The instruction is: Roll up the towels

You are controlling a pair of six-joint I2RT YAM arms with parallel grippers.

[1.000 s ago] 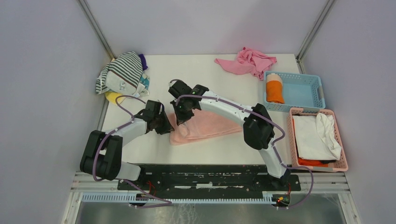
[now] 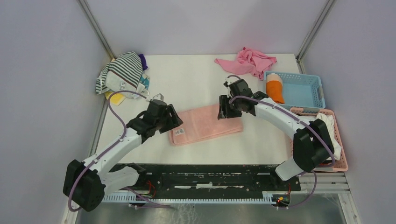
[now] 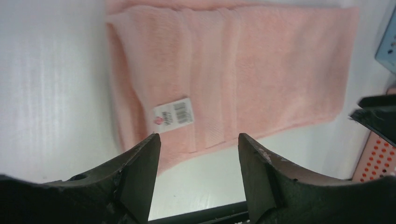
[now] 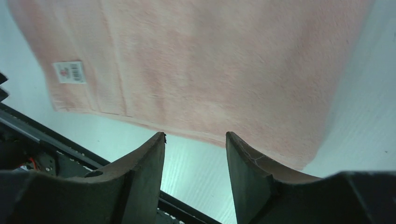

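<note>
A salmon-pink towel lies folded into a long rectangle at the middle of the table; a barcode label is on its left end, where a doubled edge shows. My left gripper is above that left end, open with nothing between its fingers. Over the towel's right part hangs my right gripper, also open and empty, its fingertips spread in the right wrist view.
A blue basket holds an orange roll. A pink basket with white cloth stands front right. A crumpled pink cloth lies at the back, striped cloths back left. Bare table surrounds the towel.
My right gripper has moved from the towel's left end toward its right part. My left gripper has moved rightward, over the left end. The left end looks flatter than a second ago.
</note>
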